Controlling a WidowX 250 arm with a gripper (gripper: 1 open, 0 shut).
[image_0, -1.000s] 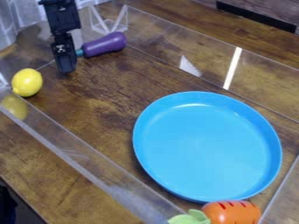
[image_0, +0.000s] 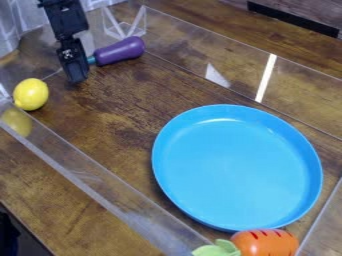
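Note:
The black gripper (image_0: 76, 66) hangs low at the upper left, just left of a purple eggplant (image_0: 119, 51) and touching or very near its green stem end. Its fingers are small and dark in this view; I see nothing clearly held between them. A yellow lemon (image_0: 31, 94) lies below and left of the gripper. A large blue plate (image_0: 237, 165) fills the lower right.
An orange carrot toy (image_0: 265, 243) with a green top lies below the plate. Clear plastic walls border the wooden surface (image_0: 114, 140). The middle, between lemon and plate, is free.
The gripper has shifted very slightly; the eggplant, lemon, plate and carrot look unmoved.

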